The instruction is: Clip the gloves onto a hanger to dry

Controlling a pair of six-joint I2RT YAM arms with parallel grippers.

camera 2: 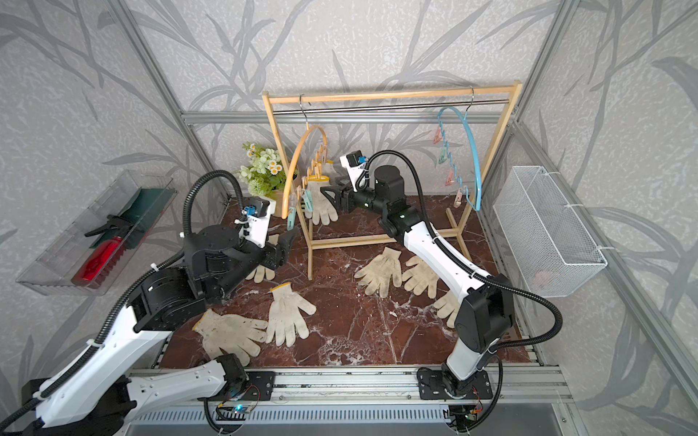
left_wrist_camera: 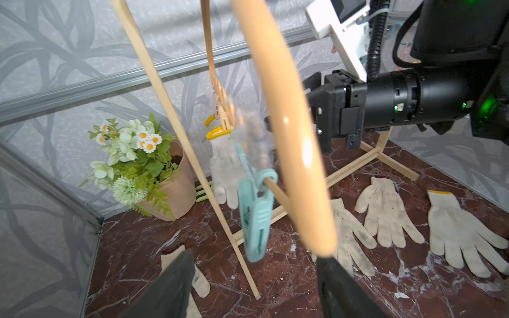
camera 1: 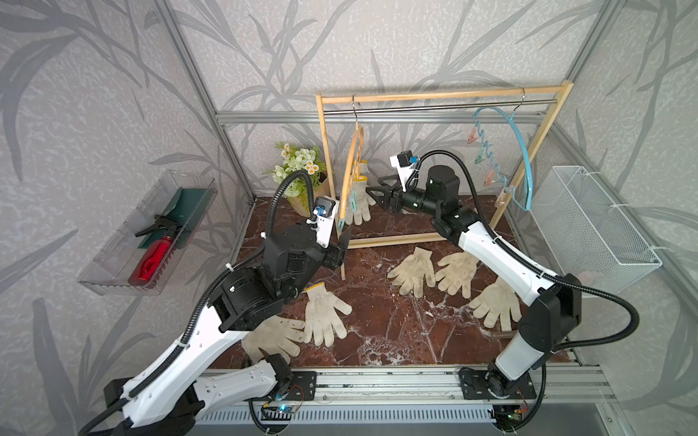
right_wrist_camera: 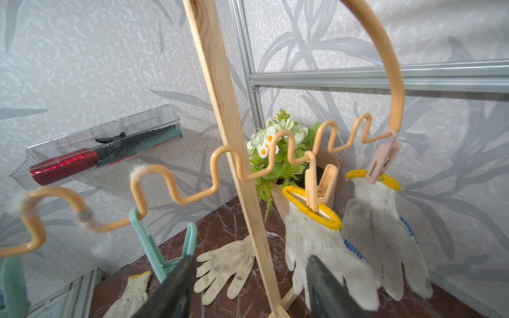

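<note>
An orange hanger hangs on the wooden rack, with gloves clipped on by their yellow cuffs. A teal clothespin dangles at its near end, just above and between the fingers of my open left gripper. My right gripper is open beside the hanger, level with a mint clip and the hanging gloves. A blue hanger hangs at the right end. Several loose gloves lie on the marble floor.
A flower pot stands at the back left, a clear bin is on the left wall and a white mesh basket on the right wall.
</note>
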